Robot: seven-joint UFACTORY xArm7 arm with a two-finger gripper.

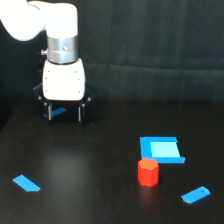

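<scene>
My gripper (65, 114) hangs over the back left of the dark table, its two dark fingers spread wide apart with nothing visible held between them. On the table at front right of centre stands a small red block (148, 173), six-sided in outline. Just behind that block lies a blue-edged square (150, 156) with a pale middle. The gripper is well to the left of and behind both.
Short blue strips lie at the front left (26, 184), at the front right (196, 195) and by the gripper at the back left (58, 111). Black curtain hangs behind. The table's middle is bare.
</scene>
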